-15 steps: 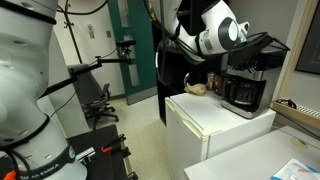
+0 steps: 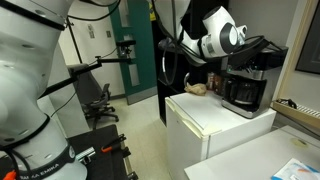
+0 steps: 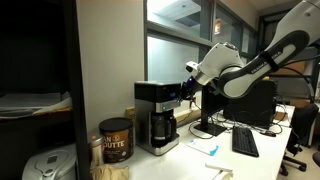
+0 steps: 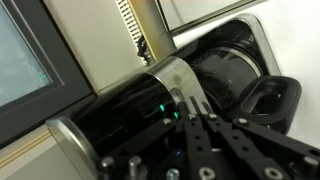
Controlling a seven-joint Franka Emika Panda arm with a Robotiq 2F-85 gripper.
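Note:
A black and silver coffee maker (image 2: 263,82) stands on the white counter, with its glass carafe (image 2: 242,92) in place. In exterior view 2 the coffee maker (image 3: 155,94) is upright, and the carafe (image 3: 163,128) sits below its top housing. My gripper (image 3: 186,91) is at the upper front of the machine, close to the housing. From the wrist view, the gripper is shut in front of the machine's silver and black body (image 4: 120,105), with nothing visible between its fingers. Whether the fingertips touch the machine cannot be told.
A Van Houtte can (image 3: 117,139) stands beside the coffee maker. A monitor (image 3: 250,98) and keyboard (image 3: 244,140) are on the other side. Papers (image 2: 296,170) lie on the near table, otherwise largely bare.
The arm's wrist has shifted and tilted slightly near the coffee maker's top. Coffee maker and carafe look unmoved.

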